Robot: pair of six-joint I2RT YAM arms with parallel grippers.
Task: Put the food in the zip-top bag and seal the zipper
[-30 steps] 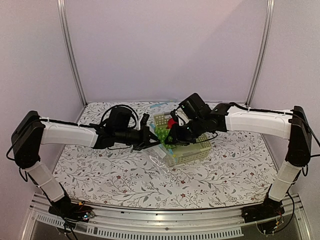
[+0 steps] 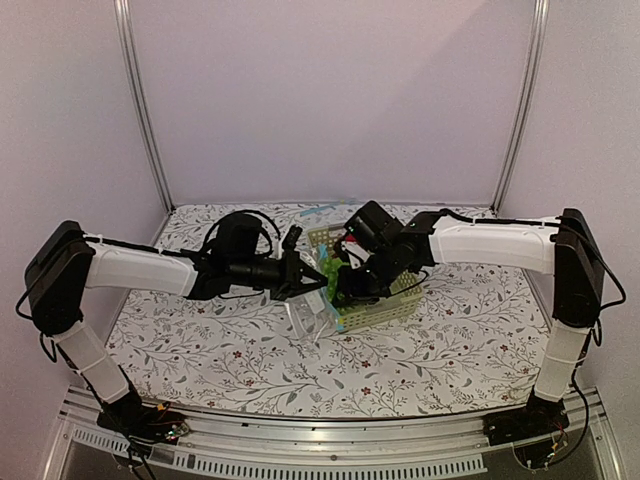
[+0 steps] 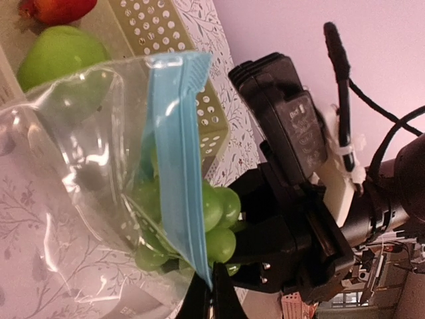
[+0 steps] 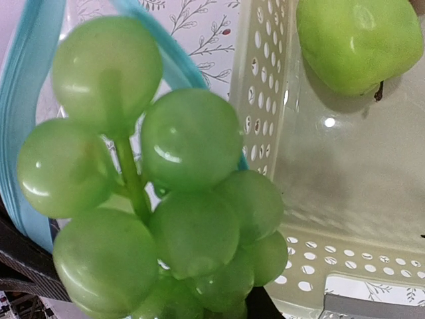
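Observation:
In the left wrist view, the clear zip bag (image 3: pixel 86 166) hangs with its blue zipper strip (image 3: pixel 176 146) uppermost. My left gripper is shut on one end of that strip, at the bag's mouth. The bunch of green grapes (image 4: pixel 192 139) fills the right wrist view, with my right gripper (image 2: pixel 345 292) shut on it. Seen from the left wrist, the grapes (image 3: pixel 222 246) are at the bag's opening, some showing through the clear film and others outside the strip. Blue strip edges (image 4: pixel 20 133) pass on both sides of the bunch in the right wrist view.
A cream perforated basket (image 2: pixel 385 312) stands beside the bag, under my right arm. It holds a green apple (image 4: pixel 358 40) and a red fruit (image 3: pixel 63 10). Another blue strip (image 2: pixel 322 209) lies behind on the patterned table, which is clear in front.
My right gripper has shifted slightly left and toward the front with the grapes, nearer the bag's mouth. The left arm has stayed almost still, while the bag's film has shifted a little.

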